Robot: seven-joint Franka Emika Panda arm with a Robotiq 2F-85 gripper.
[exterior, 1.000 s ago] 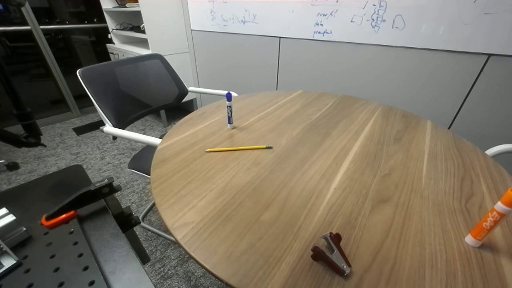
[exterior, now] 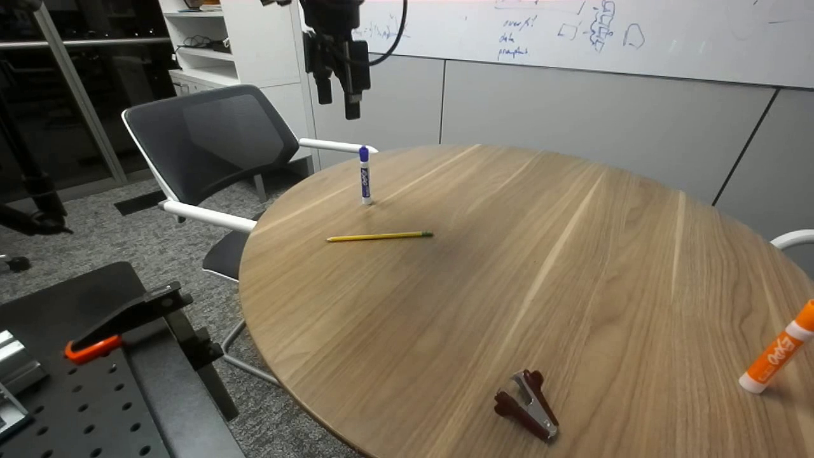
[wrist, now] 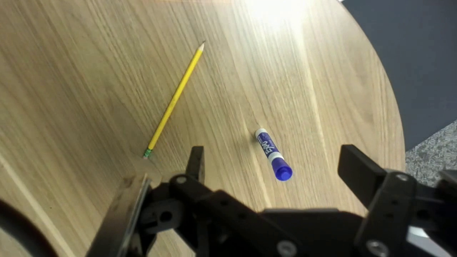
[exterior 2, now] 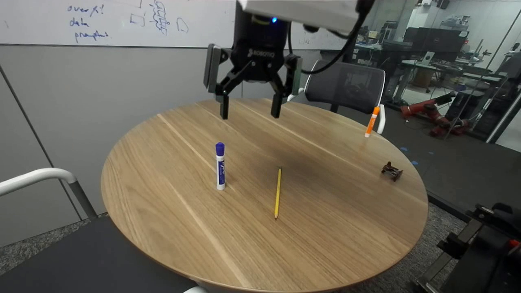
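Observation:
A blue-capped marker [exterior: 365, 179] stands upright on the round wooden table [exterior 2: 161, 146], its cap on top. Beside it lies a yellow pencil [exterior 2: 278, 193], flat on the wood. My gripper [exterior 2: 249, 114] hangs well above the tabletop, open, with nothing between its fingers. Seen from the wrist, the marker [wrist: 272, 152] appears between the two fingertips but far below them, and the pencil [wrist: 176, 96] lies off to the left. An orange marker [exterior: 779, 347] stands on the far side of the table, away from my gripper.
A dark red staple remover [exterior: 528, 404] sits near the table's edge. Chairs [exterior: 213, 145] stand around the table. A black cart [exterior: 137, 381] is close to the rim. The middle of the tabletop is bare.
The arm and open gripper have come into exterior view 1 at the top, above the blue marker's side of the table. The objects on the table have not moved.

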